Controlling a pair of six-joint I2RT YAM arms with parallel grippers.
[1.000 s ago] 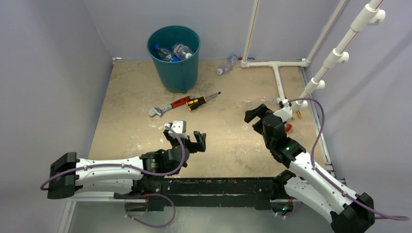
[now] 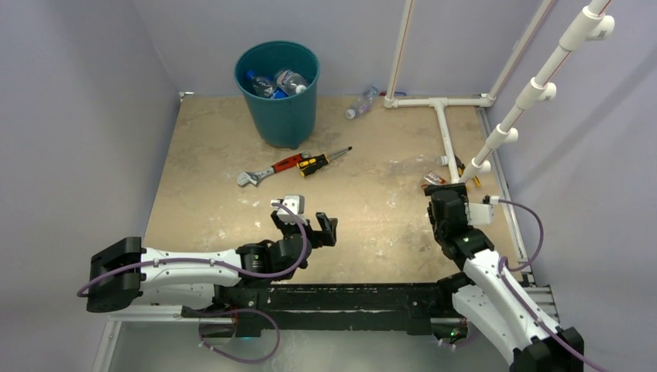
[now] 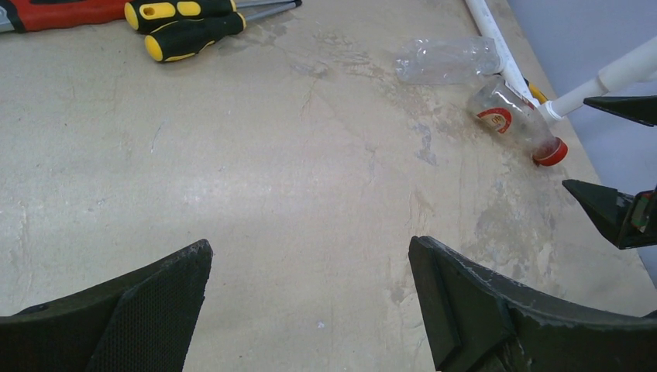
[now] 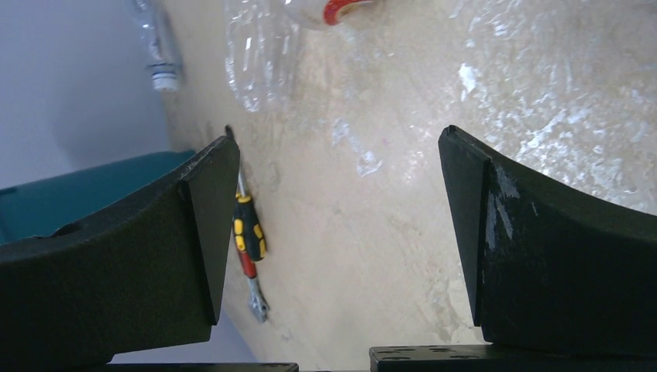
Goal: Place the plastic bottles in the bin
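The teal bin (image 2: pixel 275 116) at the back holds plastic bottles. A bottle (image 2: pixel 360 105) lies right of it. Near the white pipe frame lie a clear bottle (image 3: pixel 442 62) and a red-capped bottle (image 3: pixel 507 120) with a red label, partly hidden from above by my right arm. My right gripper is open above the table at the right, nothing between its fingers, near those bottles. My left gripper stands open at the front centre over bare table, empty.
An adjustable wrench (image 2: pixel 271 170) and screwdrivers (image 2: pixel 314 163) lie before the bin. White pipes (image 2: pixel 442 124) line the back right and right edge. The front centre and left of the table are clear.
My right gripper has swung rightward and turned, now covering the cap of the red-capped bottle from above but uncovering its label end. My left gripper has shifted slightly right.
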